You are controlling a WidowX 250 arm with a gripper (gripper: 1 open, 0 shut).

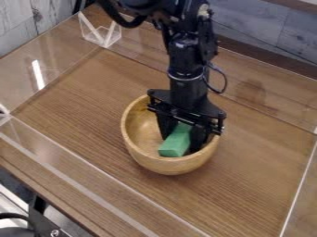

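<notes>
My black gripper (186, 113) points straight down into a tan round bowl (146, 153) at the centre of the view. A green block (175, 144) is inside the bowl, low between the fingers, which are shut on it. The far part of the bowl and the top of the block are partly hidden by the gripper.
The wooden table (74, 120) is bare to the left and right of the bowl. A clear plastic piece stands at the upper left near the table's back edge. Dark cables lie at the bottom left corner.
</notes>
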